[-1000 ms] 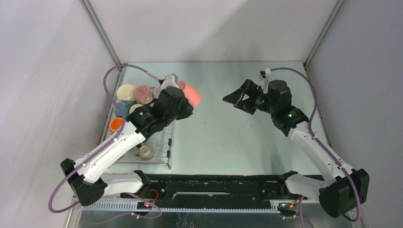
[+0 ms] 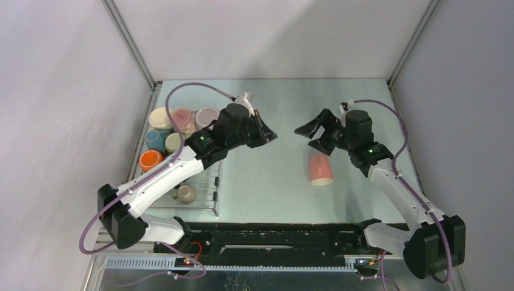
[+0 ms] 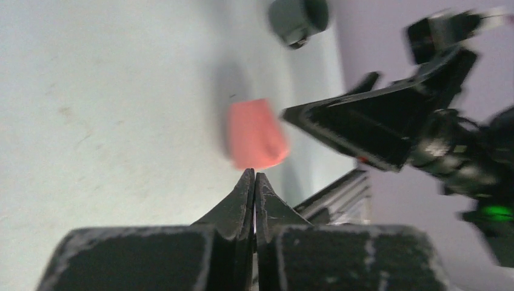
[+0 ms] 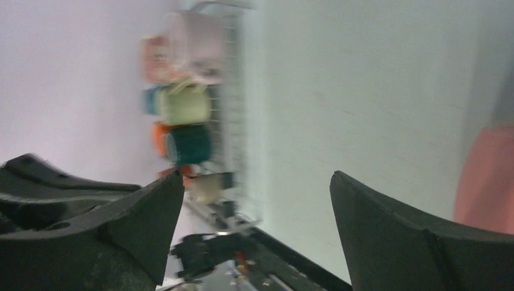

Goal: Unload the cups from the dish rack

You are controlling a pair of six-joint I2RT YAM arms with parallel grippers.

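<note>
A pink cup [image 2: 320, 170] lies on its side in the top view, right of the table's middle, its pale rim toward the front. Both grippers are apart from it; it is on the table. In the left wrist view this pink cup [image 3: 256, 134] sits beyond my left gripper, which is shut with nothing between its fingers. My right gripper [image 2: 305, 138] stands open behind the cup, its fingers empty. At the right edge of the right wrist view, the pink cup [image 4: 490, 188] is partly cut off.
The dish rack [image 2: 216, 182] at left holds several cups, including an orange cup [image 2: 150, 160] and a beige mug [image 2: 186, 194]. A dark cup-like shape [image 3: 290, 19] shows in the left wrist view. The middle of the table is clear.
My left gripper has closed without getting hold of the pink cup. The pink cup has moved right and frontward, to near my right gripper. The left arm has moved right; the right gripper's fingers have spread wider.
</note>
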